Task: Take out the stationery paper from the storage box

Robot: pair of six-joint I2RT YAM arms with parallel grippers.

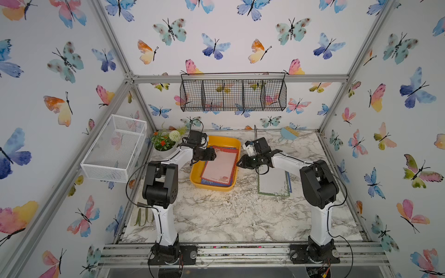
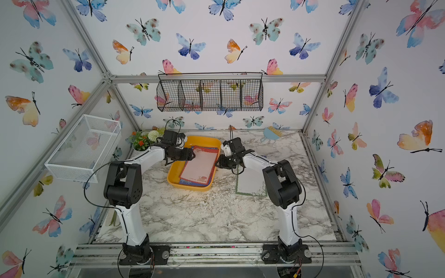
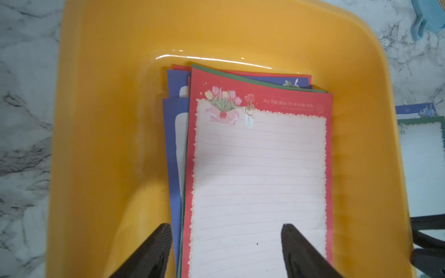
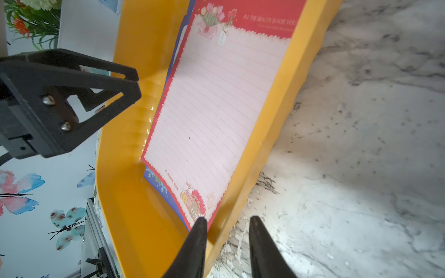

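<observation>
A yellow storage box (image 1: 213, 186) holds a pile of stationery paper (image 3: 257, 166), red-bordered sheet on top, with blue and green edges beneath. My left gripper is over the box above the paper, its fingers apart with nothing between them. My right gripper is at the box's right wall (image 4: 259, 143), its fingers apart at that rim, one toward the inside and one outside. Whether they touch the wall I cannot tell.
More sheets (image 1: 272, 180) lie right of the box. A potted flower (image 1: 164, 143) stands back left, a blue dustpan (image 1: 288, 134) back right. A wire rack (image 1: 233, 95) hangs at the back, a white basket (image 1: 113, 148) at left. The front table is clear but for green utensils at left.
</observation>
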